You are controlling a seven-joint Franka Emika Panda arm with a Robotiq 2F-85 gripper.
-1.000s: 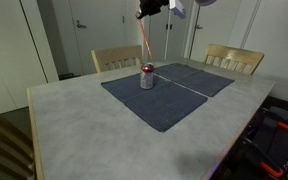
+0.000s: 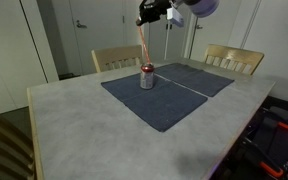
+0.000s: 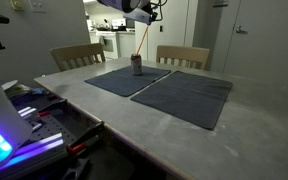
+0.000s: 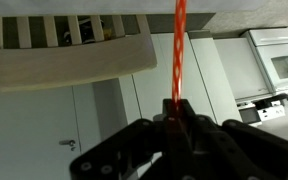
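Observation:
A thin orange stick point(image 2: 144, 45) hangs upright, slightly tilted, with my gripper point(image 2: 141, 20) shut on its upper end. Its lower end meets the top of a reddish can point(image 2: 147, 80) in exterior view 1; whether it is inside the can or just over the opening, I cannot tell. Exterior view 2 has the same stick point(image 3: 143, 41) above the can point(image 3: 136, 68), which stands upright on a dark mat. In the wrist view the stick point(image 4: 178, 50) runs out from between the dark fingers toward the top edge; the can is not visible there.
Two dark mats point(image 2: 164, 105) cover part of the light table point(image 2: 69, 125), side by side. Chairs point(image 2: 117, 57) stand around the table edges. The table's left side in exterior view 1 is bare.
My gripper has come down slightly with the orange stick in it, bringing the stick's lower end closer to the can. The can and mats have not moved.

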